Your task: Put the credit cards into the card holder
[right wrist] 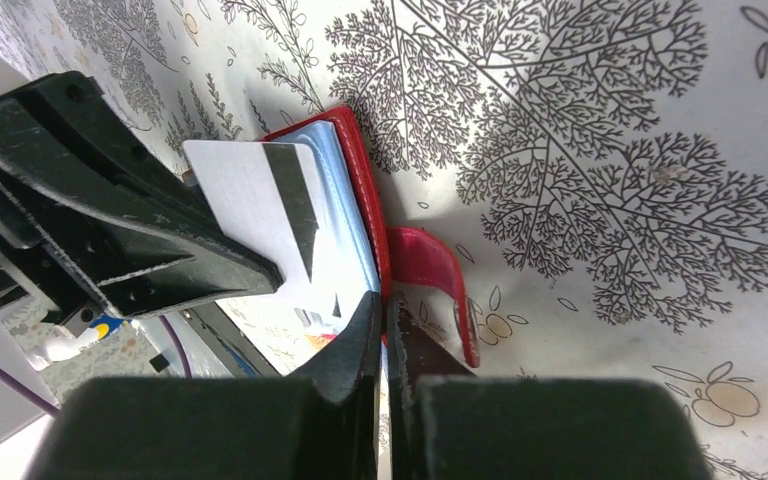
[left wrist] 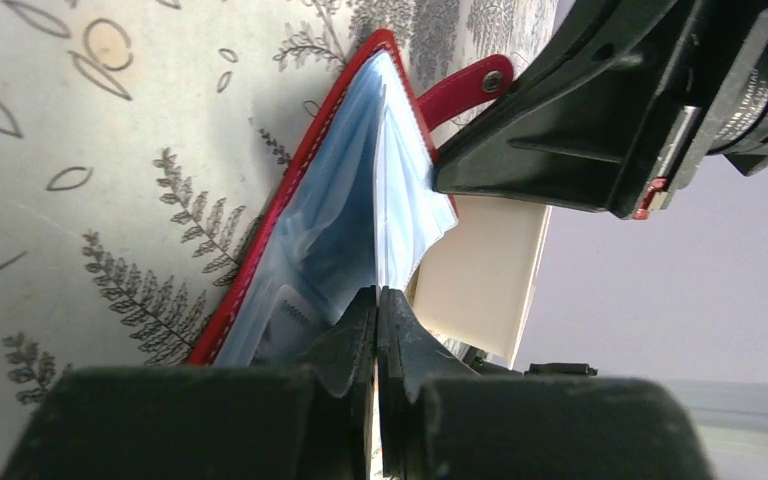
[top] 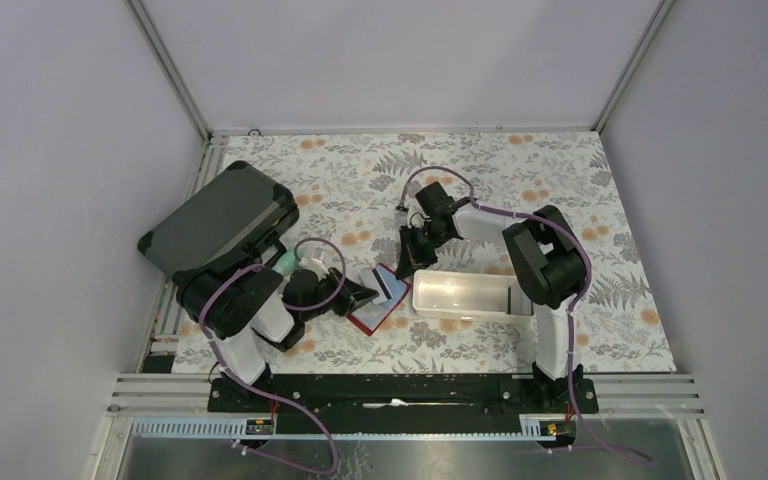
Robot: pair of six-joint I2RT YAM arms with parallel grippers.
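A white card with a dark stripe (right wrist: 295, 195) stands on edge against the blue inside of the red-edged card holder (right wrist: 360, 185). My left gripper (top: 372, 296) is shut on this card, which shows edge-on as a thin pale line (left wrist: 380, 190) running down to the fingertips in the left wrist view. My right gripper is shut on the holder's edge, beside the red snap strap (right wrist: 430, 262). From the left wrist view, the holder's blue pocket (left wrist: 310, 235) lies spread left of the card. How deep the card sits in a pocket cannot be told.
A white tray (top: 460, 317) stands just right of the holder, a dark item (top: 509, 300) at its right end. At the far left lies a dark case (top: 215, 220), a mint-green thing (top: 288, 262) near its corner. The back of the patterned table is clear.
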